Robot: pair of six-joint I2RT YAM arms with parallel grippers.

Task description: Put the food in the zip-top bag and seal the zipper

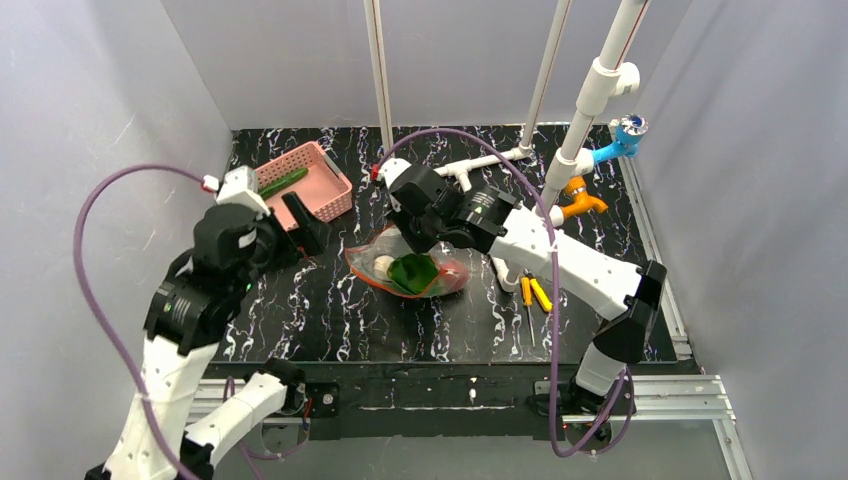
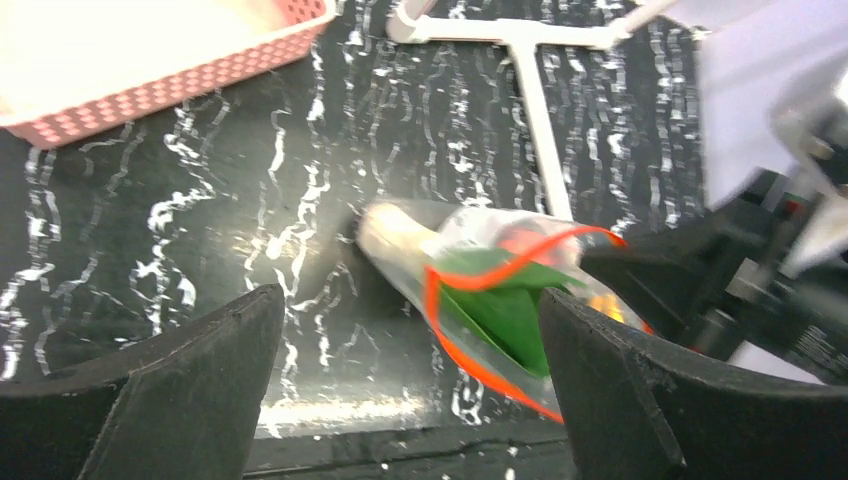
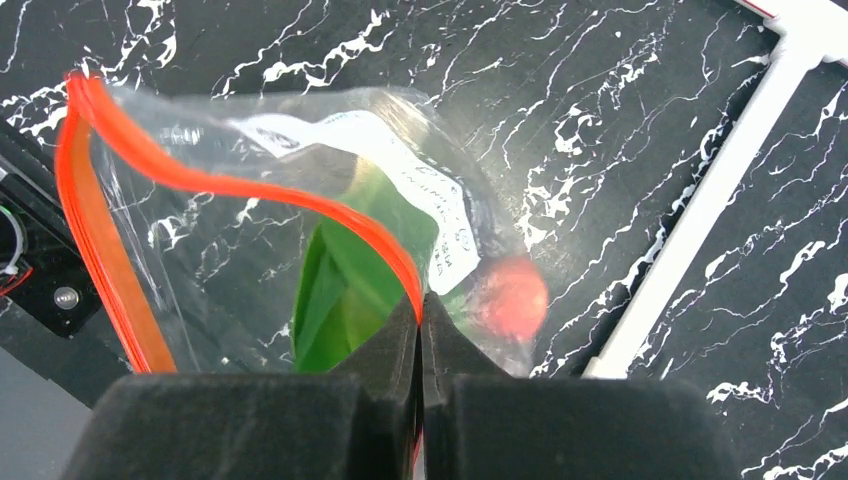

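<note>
The clear zip top bag (image 1: 361, 262) with its orange zipper edge (image 3: 255, 190) hangs low over the counter, its mouth gaping. Inside show a large green item (image 1: 413, 274), a red round one (image 3: 512, 298) and a pale one (image 1: 383, 266). My right gripper is shut on the bag's orange edge, pinching it between the fingertips. To the left of the bag and apart from it, my left gripper (image 1: 304, 222) is open and empty; its fingers (image 2: 180, 390) stand wide. A cucumber (image 1: 283, 181) lies in the pink basket (image 1: 345, 198).
White pipes (image 1: 480, 162) with a blue valve (image 1: 622, 140) and an orange tap (image 1: 582, 200) stand at the back right. Yellow-handled tools (image 1: 541, 295) lie right of the bag. Counter left and front of the bag is free.
</note>
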